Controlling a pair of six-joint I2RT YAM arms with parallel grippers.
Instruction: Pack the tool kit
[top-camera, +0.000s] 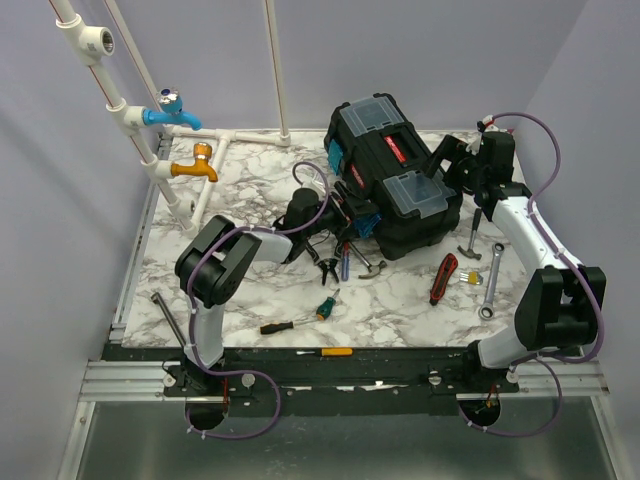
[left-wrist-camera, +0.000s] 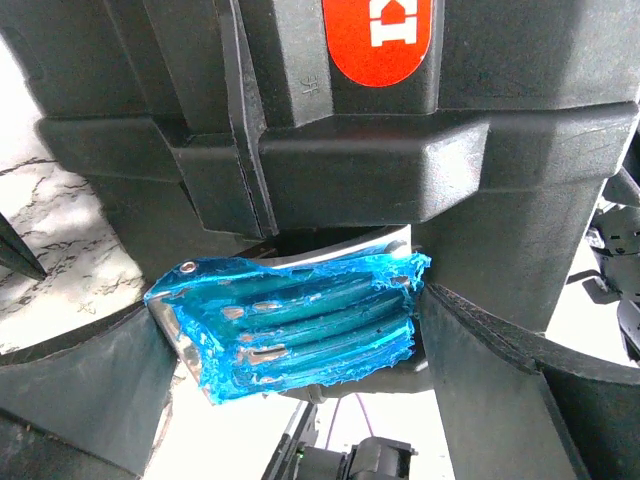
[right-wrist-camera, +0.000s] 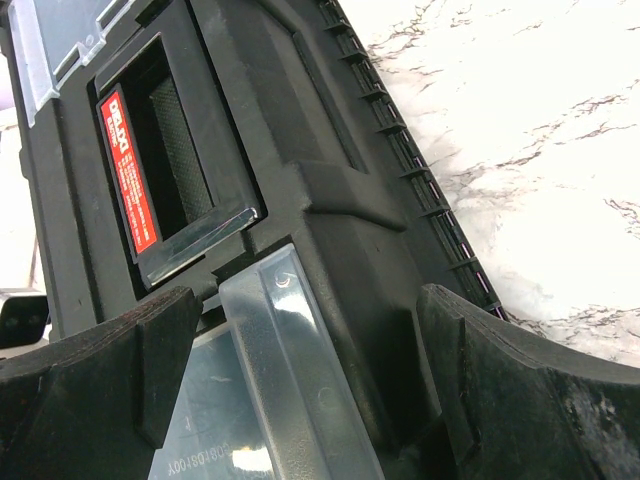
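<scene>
The black toolbox (top-camera: 385, 165) stands closed at the back, set at a slant, with clear lid panels. At its near front corner, my left gripper (top-camera: 352, 212) is at the blue latch (top-camera: 364, 225). In the left wrist view this ribbed latch (left-wrist-camera: 300, 325) tilts out from the box wall, and the open fingers (left-wrist-camera: 500, 390) stand on either side of it. Over the box's right end, my right gripper (top-camera: 447, 158) is open. The right wrist view shows its fingers (right-wrist-camera: 130, 380) spread above a clear lid panel (right-wrist-camera: 295, 360), holding nothing.
Pliers (top-camera: 327, 268), a claw hammer (top-camera: 372, 268) and screwdrivers (top-camera: 328, 306) lie before the box. A red-black knife (top-camera: 443, 279), a wrench (top-camera: 492, 281) and another hammer (top-camera: 471, 238) lie to the right. White pipes with taps (top-camera: 201, 162) rise at the left.
</scene>
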